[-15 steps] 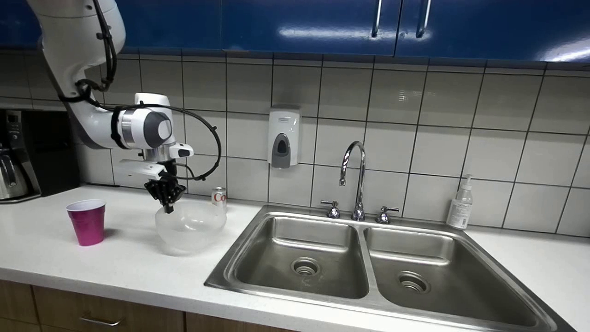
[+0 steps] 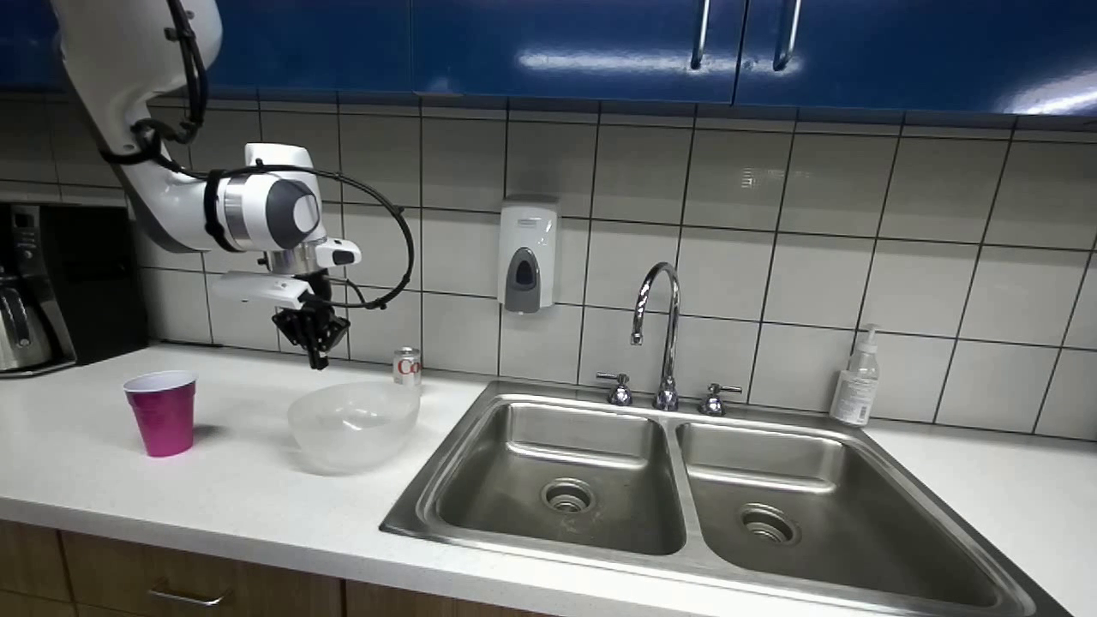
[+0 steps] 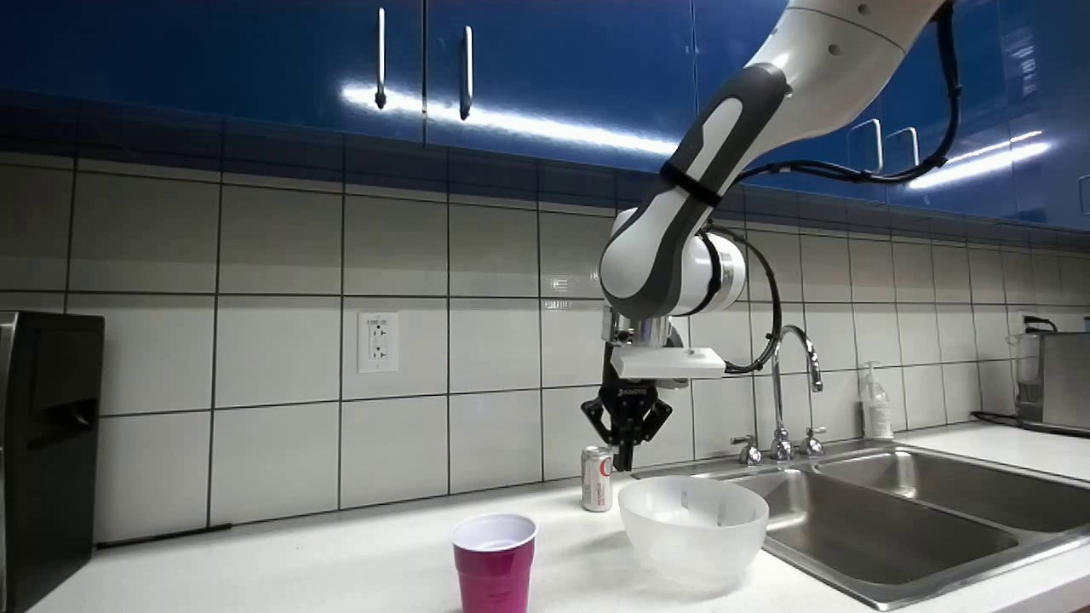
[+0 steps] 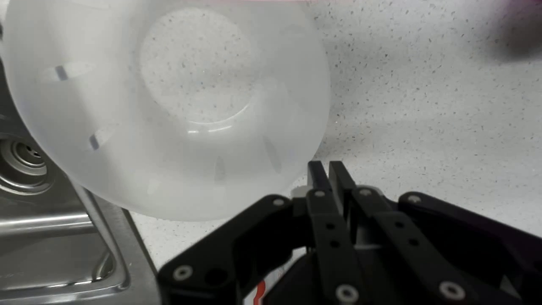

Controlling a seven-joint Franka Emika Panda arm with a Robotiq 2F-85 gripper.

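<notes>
My gripper (image 2: 316, 364) hangs just above the back left rim of a translucent white bowl (image 2: 355, 437), clear of it. In the wrist view, the fingertips of the gripper are almost together beside the bowl's edge. A narrow gap remains between them, with nothing seen in it. The bowl (image 4: 203, 167) rests upright on the counter and looks empty. Behind it stands a silver soda can (image 3: 597, 478), partly hidden by the gripper in the wrist view. A magenta cup (image 2: 164, 416) with a white inside stands upright to the left of the bowl.
The double steel sink (image 2: 674, 494) with its faucet (image 2: 668, 339) begins just right of the bowl. A coffee maker (image 2: 72, 283) stands at the far left. Blue cabinets (image 2: 576, 46) hang overhead. Counter space between cup and bowl is free.
My gripper has risen from the bowl's rim to a little above it. The bowl has stayed on the counter, hardly shifted; cup and can have not moved.
</notes>
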